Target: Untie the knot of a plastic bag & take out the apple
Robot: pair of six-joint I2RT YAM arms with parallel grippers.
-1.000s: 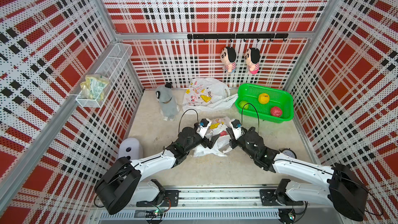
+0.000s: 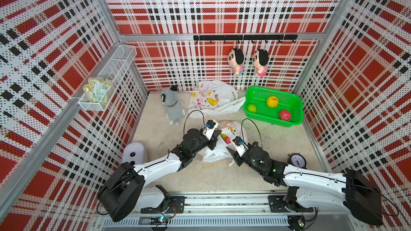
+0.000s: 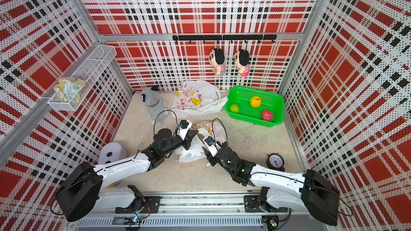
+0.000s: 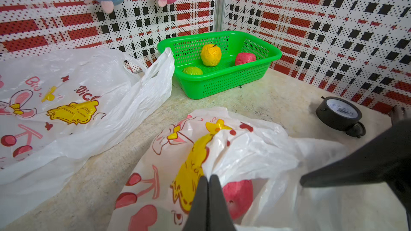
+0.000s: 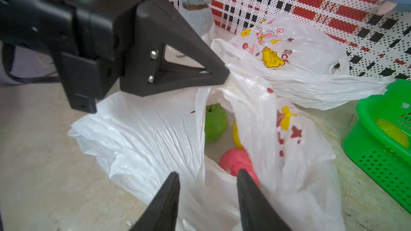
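Observation:
The white printed plastic bag [image 4: 184, 162] lies in the middle of the table, its mouth partly open. In the right wrist view a green apple [image 5: 216, 124], a yellow fruit and a red apple [image 5: 235, 162] show inside. My left gripper is shut on a gathered edge of the bag, lifting it. Lower and to the right, my right gripper stands part open over the near side of the bag, white plastic behind its fingertips.
A green basket [image 2: 250, 94] with three fruits stands back right, beside another plastic bag [image 2: 214, 94]. A grey plush toy [image 2: 171, 107] stands back left, a round gauge [image 2: 297, 160] at the right.
My right gripper has moved down toward the front of the bag. My left gripper has risen slightly, and the bag's opening shows more of the fruit.

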